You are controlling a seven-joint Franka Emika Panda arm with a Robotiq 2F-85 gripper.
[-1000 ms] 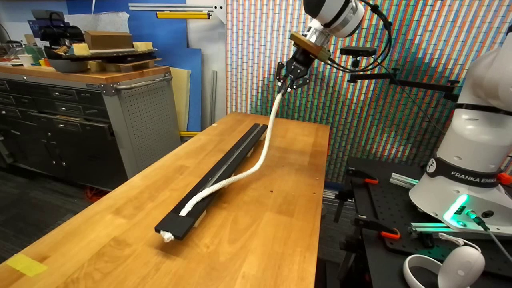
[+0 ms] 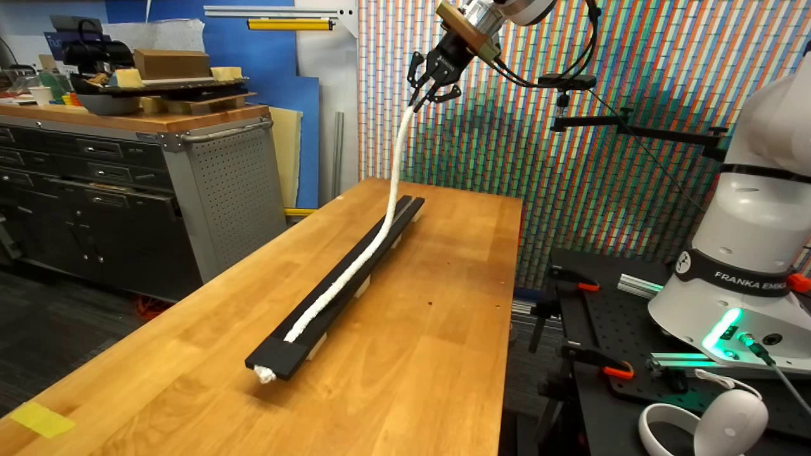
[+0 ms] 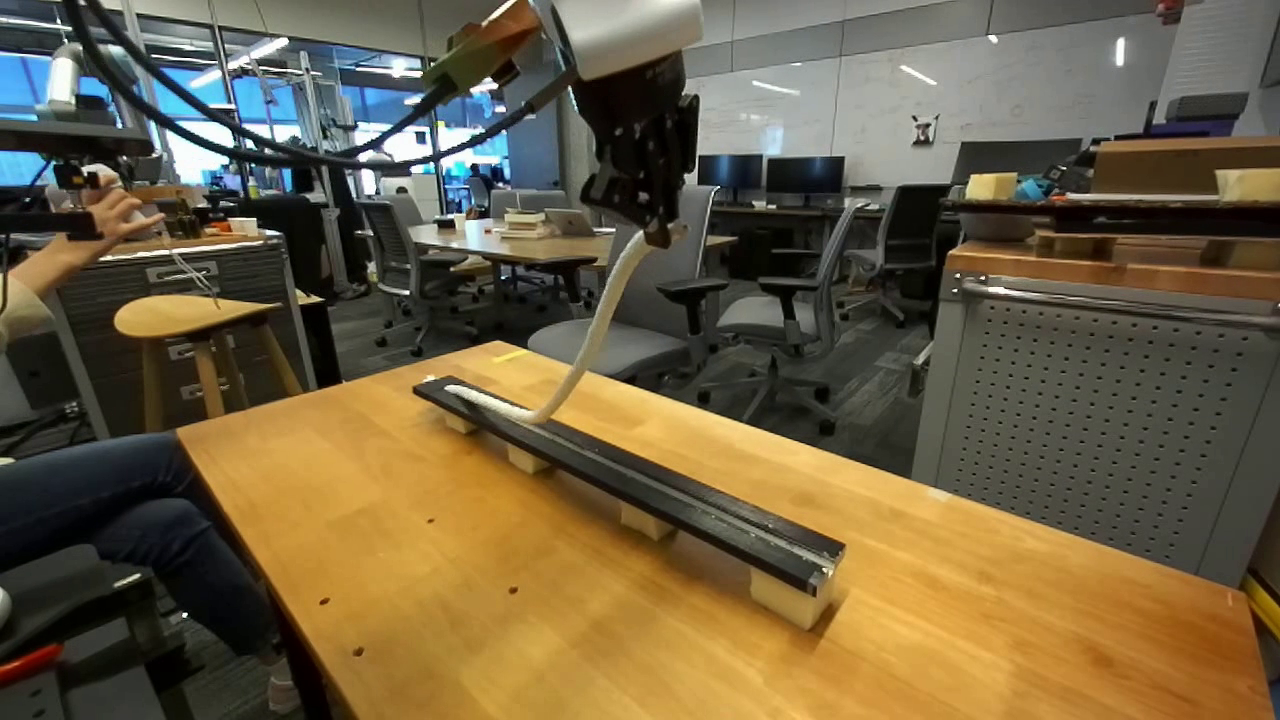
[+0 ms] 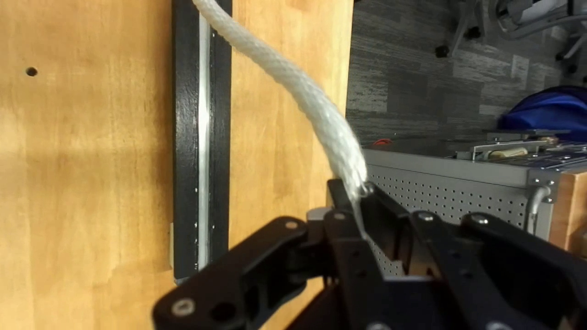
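A white braided rope (image 2: pixel 396 163) rises from a long black grooved rail (image 2: pixel 289 353) to my gripper (image 2: pixel 419 105), which is shut on its upper end. Near the rail's front end the rope lies along the top, and its knotted tip (image 2: pixel 263 373) sticks out past that end. In exterior view 2 the rope (image 3: pixel 596 326) curves up off the rail (image 3: pixel 720 520), whose nearer stretch has a bare groove. In the wrist view the rope (image 4: pixel 308 88) runs into the fingers (image 4: pixel 383 204), while the groove of the rail (image 4: pixel 187 137) shows empty to the left.
Pale blocks (image 3: pixel 786 596) hold the rail above the wooden table (image 2: pixel 448 334). The tabletop on either side of it is clear. A grey tool cabinet (image 3: pixel 1080 408) stands beyond one table edge. A person sits at another side, hand (image 3: pixel 118 216) raised.
My gripper has moved up and to the left in exterior view 1, still holding the rope. The rope's sagging part has swung from beside the rail to over it.
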